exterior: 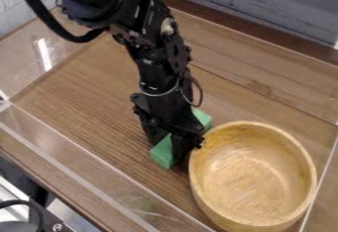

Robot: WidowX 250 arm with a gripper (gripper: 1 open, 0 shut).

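The black gripper (172,137) is low over the wooden table, shut on a green object (164,153) just left of the pale yellow bowl (252,182). Part of the green object also shows behind the fingers, at the upper right of them; the rest is hidden by the gripper.
The bowl fills the lower right of the table. The wooden surface (79,108) is clear to the left and behind the arm. A wall runs along the back, and the table's edge with a dark cable lies at the lower left.
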